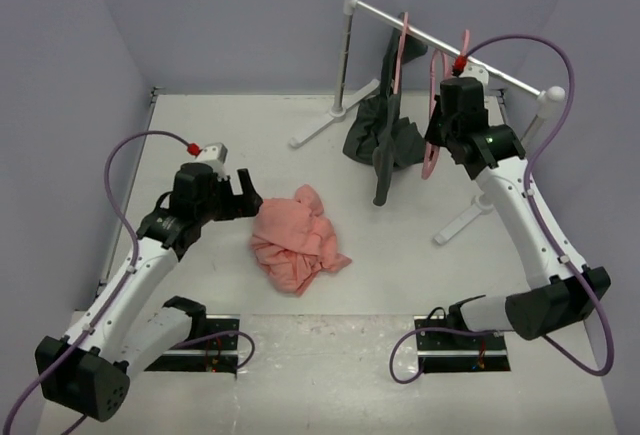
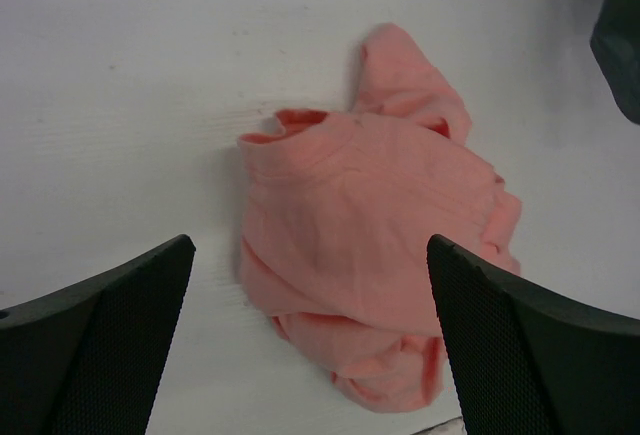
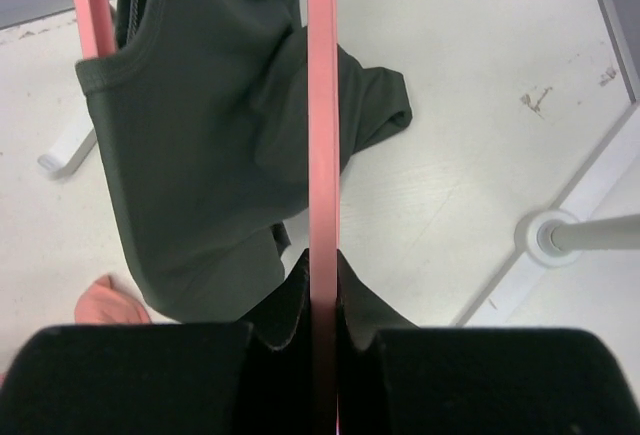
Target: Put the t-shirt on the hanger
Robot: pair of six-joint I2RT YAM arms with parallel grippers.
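Note:
The pink t-shirt (image 1: pixel 292 235) lies crumpled on the white table, left of centre. Just off its upper left side is my left gripper (image 1: pixel 250 195), open with its fingers spread. Its wrist view looks down on the shirt (image 2: pixel 350 205), framed by the two fingers, with nothing gripped. High on the right, by the rack's rail, my right gripper (image 1: pixel 434 137) is shut on a pink hanger (image 1: pixel 430 162). In the right wrist view, that bare hanger (image 3: pixel 322 105) runs edge-on between the closed fingers.
A white rack with a slanted rail (image 1: pixel 390 22) stands at the back right. A dark green garment (image 1: pixel 385 140) hangs from another pink hanger (image 1: pixel 401 50), close left of my right gripper. The rack's white feet (image 1: pixel 462 219) rest on the table. The table's front middle is clear.

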